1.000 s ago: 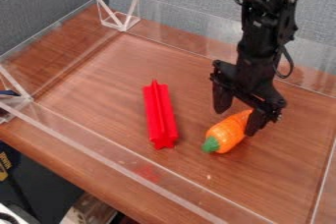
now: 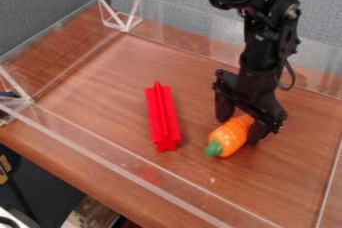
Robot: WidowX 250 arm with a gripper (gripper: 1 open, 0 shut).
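Note:
The black gripper (image 2: pixel 246 112) reaches down from the top right, its lower end low around the upper part of an orange toy carrot (image 2: pixel 230 135) with a green tip pointing toward the front left. Whether its fingers are open or closed on the carrot cannot be made out. A red bar-shaped object (image 2: pixel 163 117) lies apart to the left on the wooden table (image 2: pixel 94 92).
Clear plastic walls border the table, with white brackets (image 2: pixel 120 17) at the back left. The left half of the table is mostly clear. A grey panel stands behind.
The gripper has come slightly lower over the carrot, which has shifted very slightly. The red object is unmoved.

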